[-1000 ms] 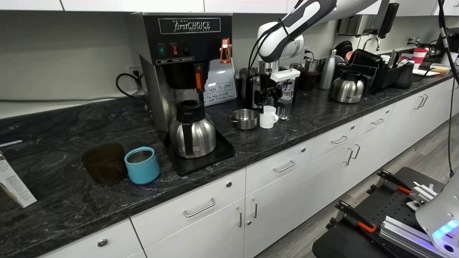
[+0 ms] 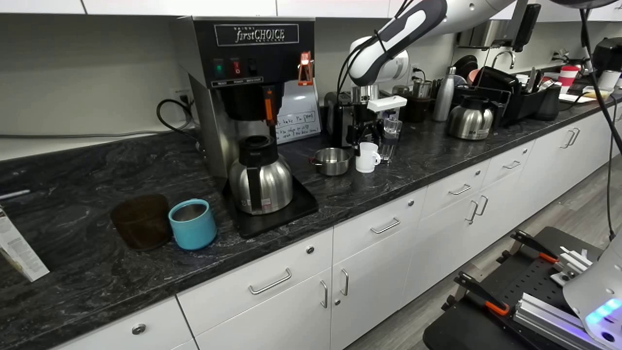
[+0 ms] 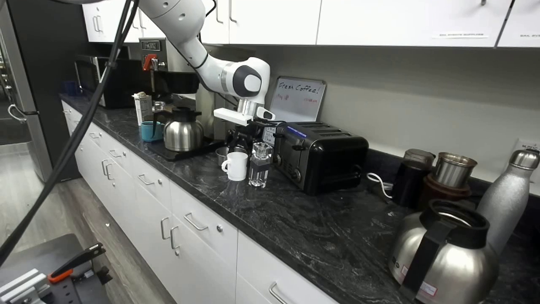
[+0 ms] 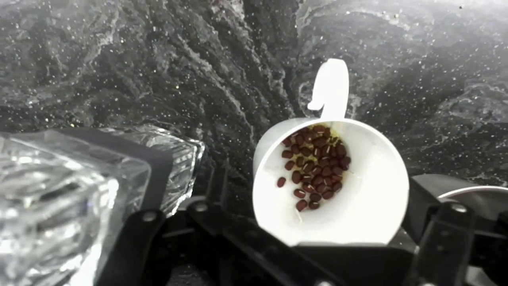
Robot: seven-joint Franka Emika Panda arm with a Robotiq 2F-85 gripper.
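Observation:
A white mug [image 4: 376, 190] stands upright on the dark counter, with reddish-brown beans [image 4: 316, 167] at its bottom. Its handle points toward the counter's front edge. My open gripper is over the mug, with one finger [image 4: 218, 183] at the left and the other finger [image 4: 421, 205] close by the mug's right wall. Whether either finger touches it I cannot tell. A clear faceted glass container [image 3: 259, 172] with a dark band stands right beside the mug, outside the left finger. Part of the mug's back rim is hidden by the gripper in the wrist view.
On the mug's other side sits a small steel pot [image 2: 332, 161], close to the right finger. A black toaster [image 3: 324, 157] stands behind, and a coffee maker [image 2: 204, 116] with a steel carafe [image 2: 271, 185] is farther left. The counter in front is clear.
In exterior view 1, the mug has shifted slightly right, away from the steel pot. The glass container also appears a little farther right. The gripper's position has changed only slightly.

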